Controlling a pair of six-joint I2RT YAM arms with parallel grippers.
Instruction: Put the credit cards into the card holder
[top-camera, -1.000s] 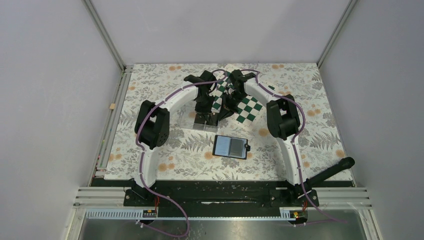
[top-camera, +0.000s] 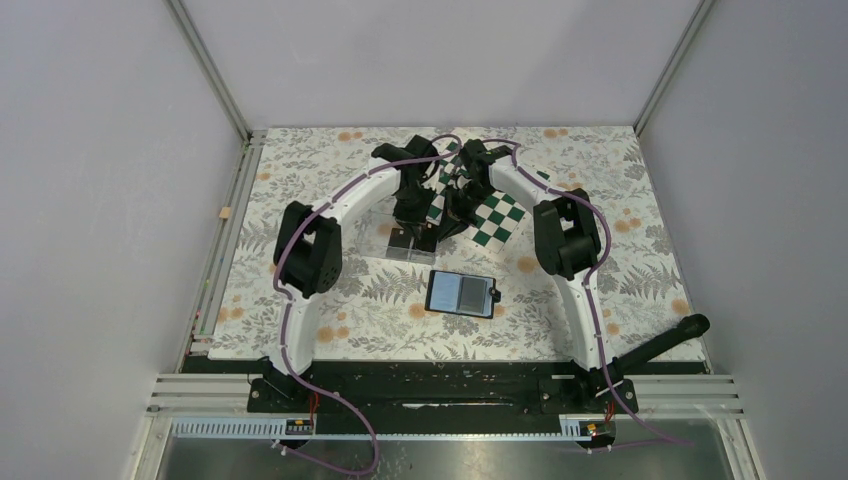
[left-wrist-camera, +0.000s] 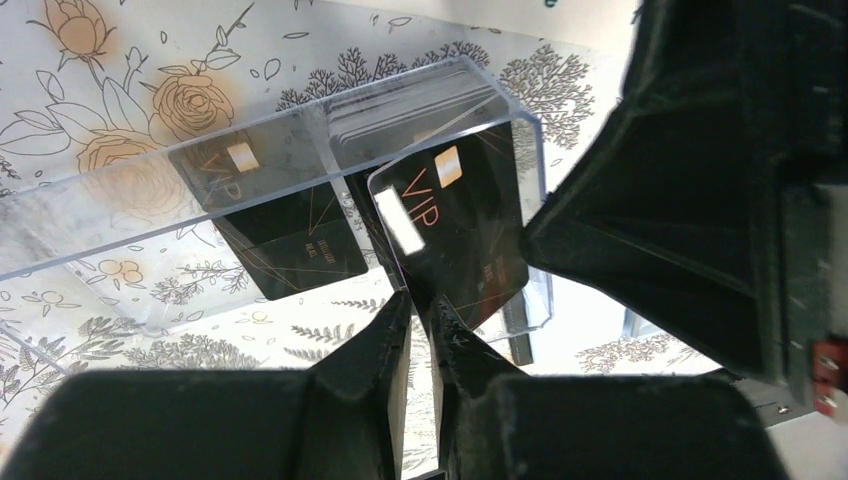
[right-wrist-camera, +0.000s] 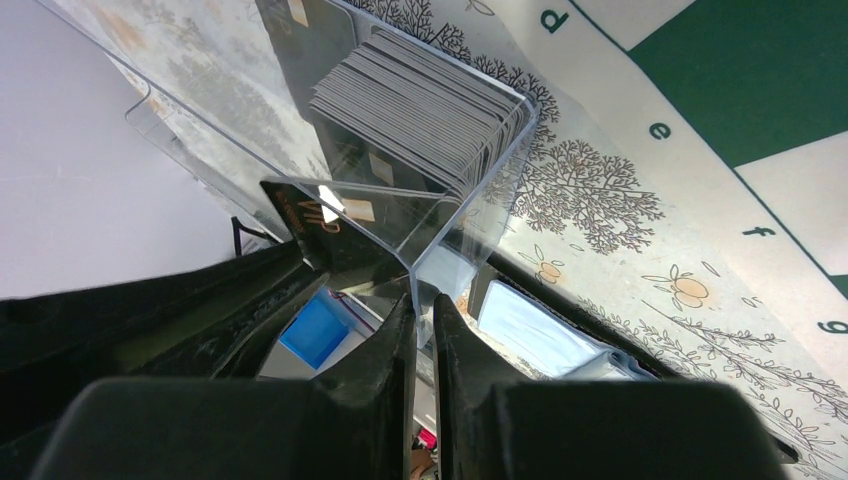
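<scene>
Black VIP cards lie in a clear box (left-wrist-camera: 140, 240). One tilted card (left-wrist-camera: 462, 225) has its lower corner at the tips of my left gripper. That gripper stands open by a narrow gap, and whether its fingers touch the card cannot be told. Another card (left-wrist-camera: 290, 245) lies flat to the left. A stack of cards (right-wrist-camera: 410, 105) stands at the box's end. My right gripper is shut on the corner edge of the clear box. The open card holder (top-camera: 460, 294), black-rimmed with pale and grey panels, lies on the table apart from both grippers.
A green-and-white checkered board (top-camera: 500, 215) lies behind and right of the box, partly under the arms. Both grippers are close together. The patterned table (top-camera: 370, 325) is clear around the card holder.
My left arm has shifted slightly right, still over the clear box. The right arm, box and card holder look unmoved.
</scene>
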